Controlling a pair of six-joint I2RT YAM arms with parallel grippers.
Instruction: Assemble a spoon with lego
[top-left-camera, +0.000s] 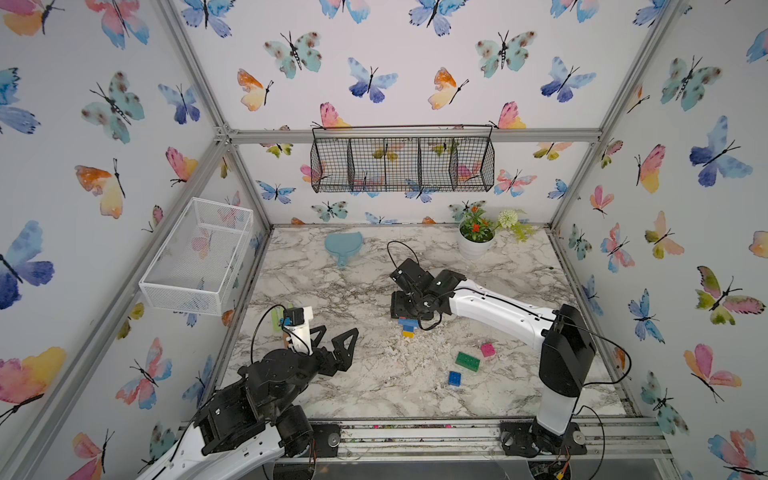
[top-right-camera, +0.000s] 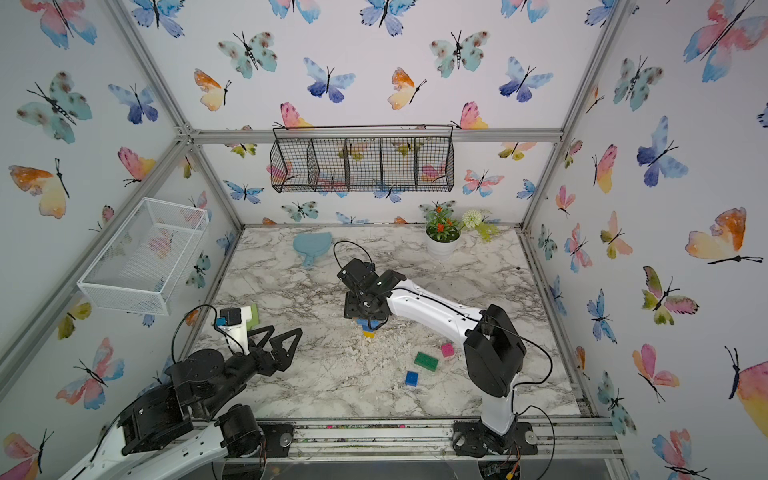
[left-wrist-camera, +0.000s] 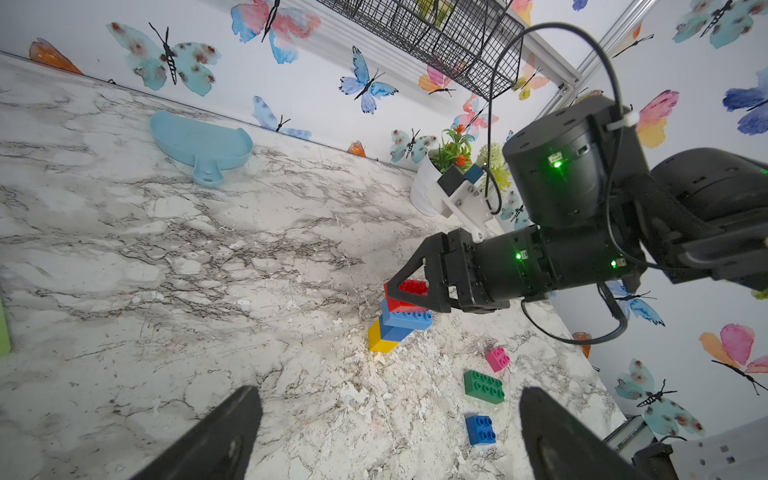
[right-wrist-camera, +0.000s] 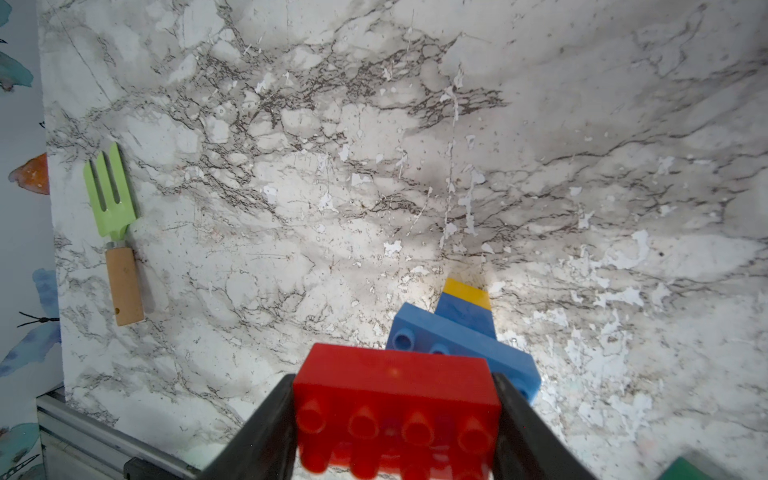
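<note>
My right gripper is shut on a red brick (right-wrist-camera: 396, 384), which spans between its fingers with studs showing. Just beyond and below that brick is a longer light blue brick (left-wrist-camera: 409, 318). It rests crosswise on a darker blue brick (left-wrist-camera: 393, 332) with a yellow brick underneath it. Whether the red brick touches the light blue one cannot be told. Over the front left of the table, my left gripper (top-left-camera: 338, 333) stays open and empty, its blurred fingers (left-wrist-camera: 216, 436) framing the left wrist view.
Loose on the right front lie a green brick (top-left-camera: 468, 361), a pink brick (top-left-camera: 488, 349) and a blue brick (top-left-camera: 454, 378). A blue dustpan (top-left-camera: 343, 245) and a potted plant (top-left-camera: 475, 244) stand at the back. A green fork (right-wrist-camera: 120, 232) lies left. The centre left is clear.
</note>
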